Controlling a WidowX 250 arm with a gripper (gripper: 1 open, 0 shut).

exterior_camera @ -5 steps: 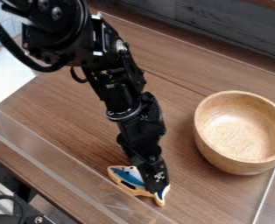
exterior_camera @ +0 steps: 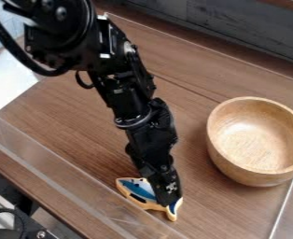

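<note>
My black gripper [exterior_camera: 161, 187] points down at the front of the table, its fingertips low over a small flat toy [exterior_camera: 134, 189] with blue, white, dark and yellow-orange colours. The fingers are open and partly cover the toy; whether they touch it I cannot tell.
A round wooden bowl [exterior_camera: 243, 163] stands to the right of the gripper. A clear strip runs along the front-left edge of the wooden table [exterior_camera: 75, 140]. The back of the table is mostly bare, with a grey panel [exterior_camera: 236, 33] behind it.
</note>
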